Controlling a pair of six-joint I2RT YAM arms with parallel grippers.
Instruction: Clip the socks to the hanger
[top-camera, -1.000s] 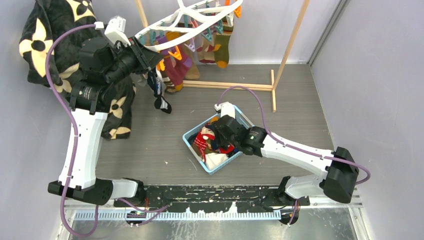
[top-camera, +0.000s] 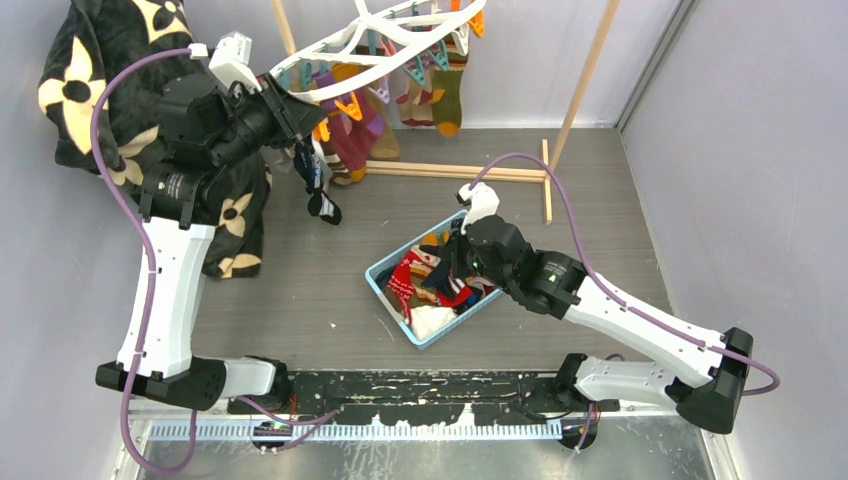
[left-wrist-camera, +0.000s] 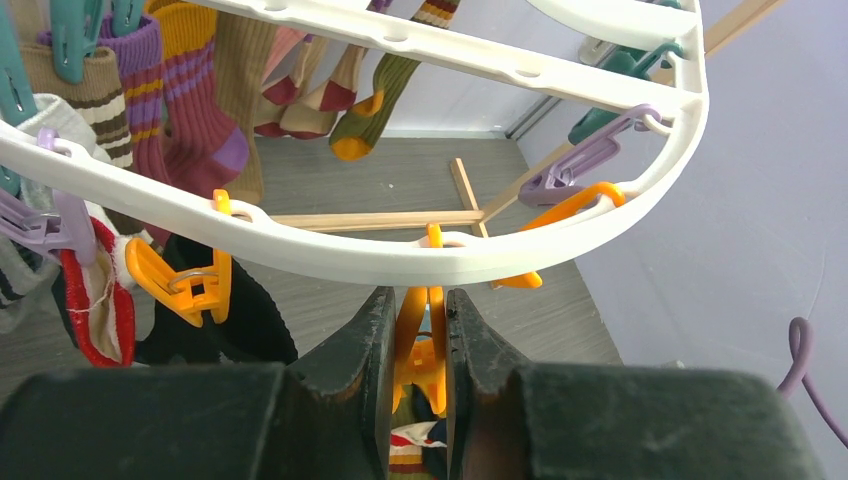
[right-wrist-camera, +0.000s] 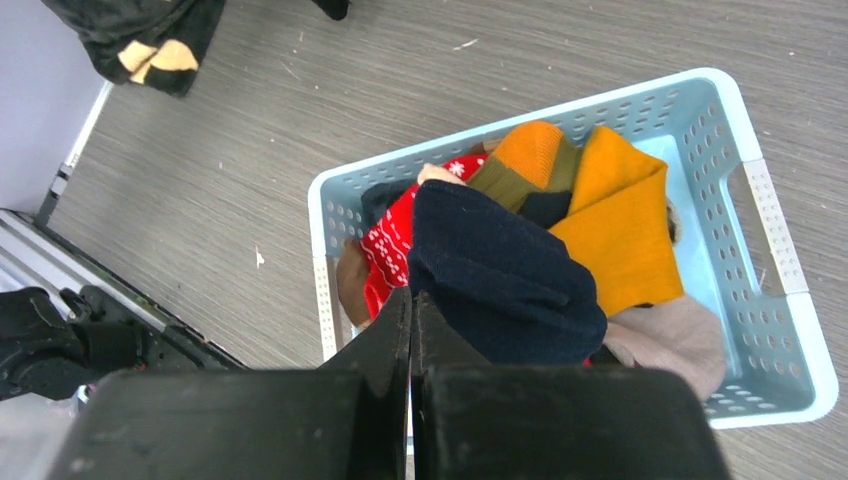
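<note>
In the left wrist view my left gripper is shut on an orange clip hanging from the near rim of the white hanger. The clip's upper prongs are squeezed between the fingers. In the right wrist view my right gripper is shut, its fingertips at the edge of a navy sock that spreads out from them above the basket. How much cloth lies between the fingers is hard to see. Several patterned socks hang from the hanger at its left.
Other socks, among them a mustard one and a red one, lie in the blue basket. Free orange clips and purple clips hang along the hanger. A wooden stand is behind; a dark flowered cloth hangs at left.
The right arm has moved right and away from the basket's middle, with the dark sock shifting beneath its gripper. The left arm holds still at the hanger.
</note>
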